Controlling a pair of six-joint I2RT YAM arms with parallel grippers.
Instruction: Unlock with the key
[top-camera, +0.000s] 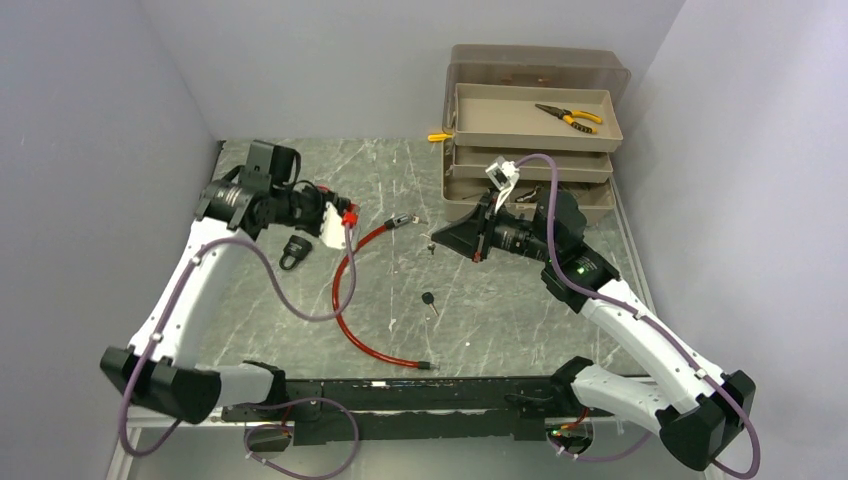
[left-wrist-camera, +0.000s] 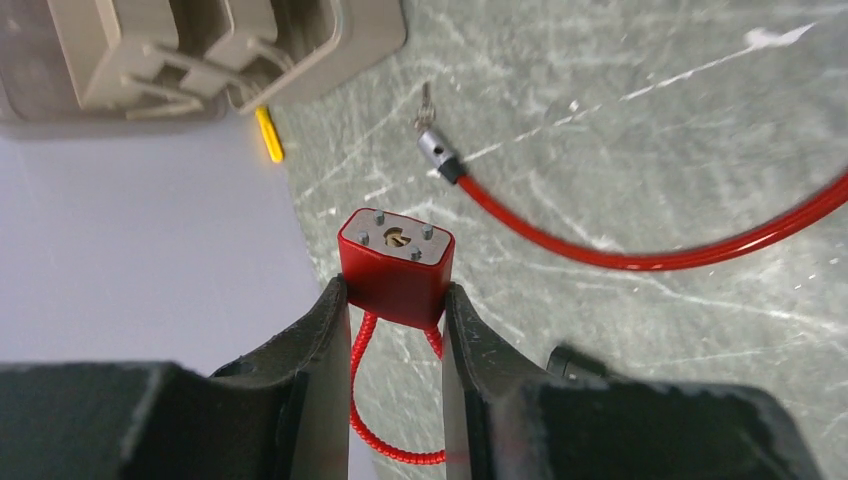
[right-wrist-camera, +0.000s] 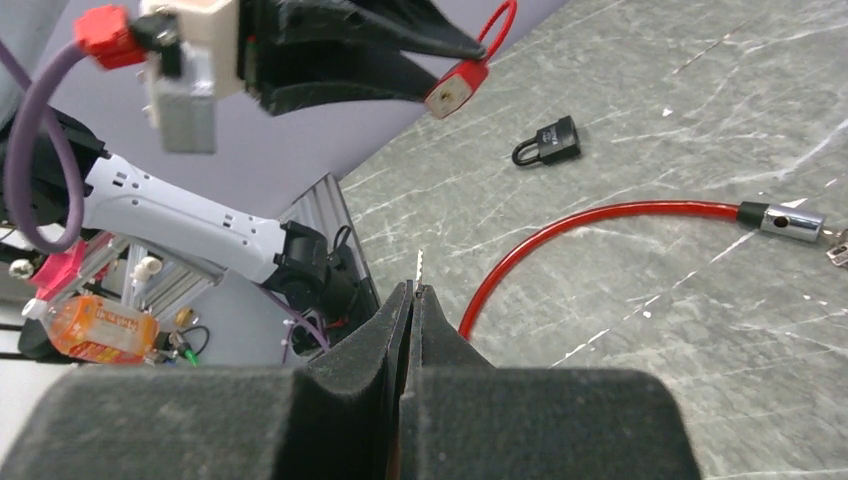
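A red padlock with its keyhole face up and a red shackle is raised in my left gripper, whose fingers are shut on it. In the right wrist view my right gripper is shut, with a thin silver key tip showing between its fingertips. A black padlock lies on the marble table. A red cable lock lies curved across the middle, with keys at its silver head. A separate black-headed key lies near the middle.
An open tiered toolbox stands at the back right, with pliers in its top tray and a yellow-handled tool beside it. Grey walls bound both sides and the back. The table's front right is clear.
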